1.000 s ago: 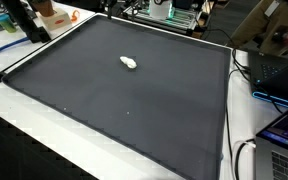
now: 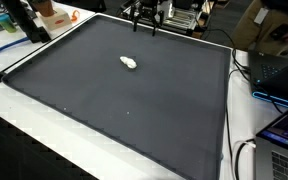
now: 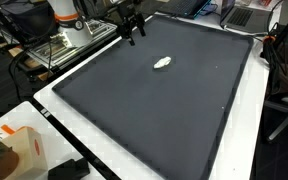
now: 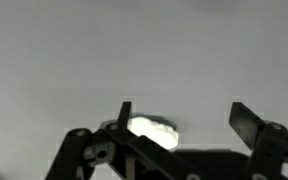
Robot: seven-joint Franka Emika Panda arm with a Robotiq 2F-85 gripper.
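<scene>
A small white, lumpy object point(image 2: 129, 62) lies on the grey table mat point(image 2: 134, 110), toward the robot's side; it also shows as the white object point(image 3: 162, 62) in the second exterior view. In the wrist view the white object point(image 4: 154, 131) sits near the bottom edge, partly hidden behind the gripper's left finger and body. My gripper is open, its two fingers wide apart and nothing held. From outside, the gripper point(image 3: 137, 36) stands near the robot's edge of the mat, apart from the white object.
Most of the mat is bare. Bottles and boxes point(image 2: 49, 15) stand past one corner. A laptop point(image 2: 274, 75) is beyond the opposite edge, and a black cable point(image 2: 229, 150) runs along that side.
The gripper has come into sight over the far edge of the mat and moved down and inward in exterior view 1. The white object has stayed where it was.
</scene>
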